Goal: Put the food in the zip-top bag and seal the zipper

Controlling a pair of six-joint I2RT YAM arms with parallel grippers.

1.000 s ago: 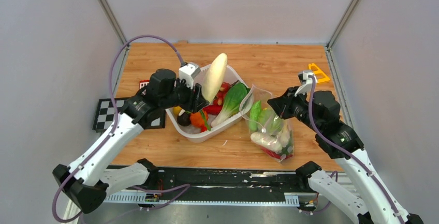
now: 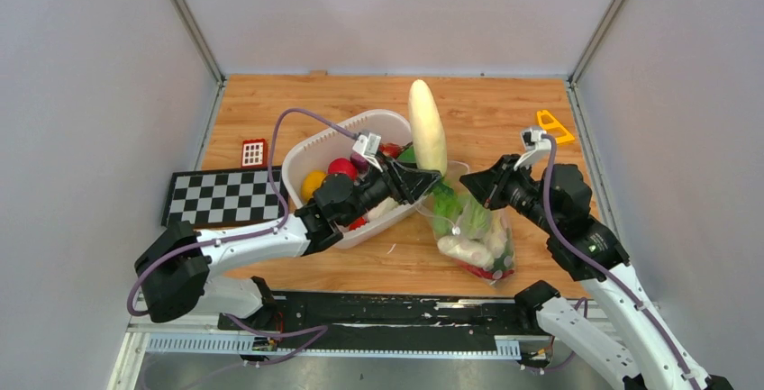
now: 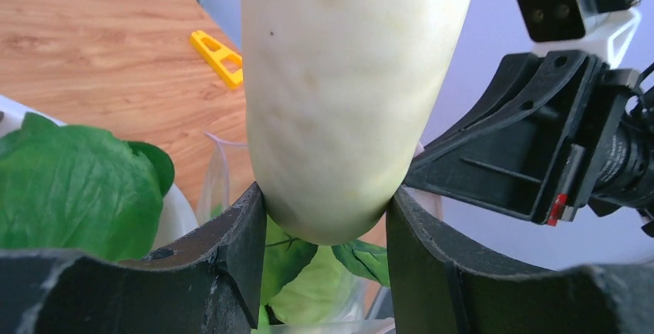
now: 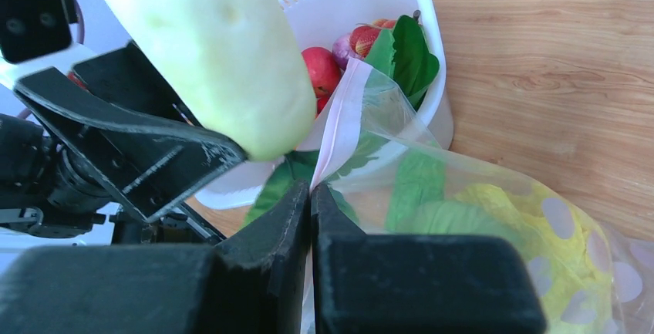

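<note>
A long pale daikon-like vegetable (image 2: pixel 425 124) (image 3: pixel 347 79) (image 4: pixel 216 56) stands upright in my left gripper (image 2: pixel 423 183), gripped at its lower end, just above the mouth of the clear zip bag (image 2: pixel 473 237) (image 4: pixel 463 195). The bag holds leafy greens, white and red items. My right gripper (image 2: pixel 482 189) is shut on the bag's rim, whose pale zipper strip rises from between its fingertips in the right wrist view.
A white basket (image 2: pixel 315 151) of mixed produce stands left of the bag, under the left arm. A checkerboard (image 2: pixel 194 201), small red object (image 2: pixel 254 153) and yellow piece (image 2: pixel 554 127) lie farther out. Back table is otherwise clear.
My left gripper has carried the pale vegetable rightward from over the basket to the bag's mouth, turning it more upright. The right arm stays nearly still.
</note>
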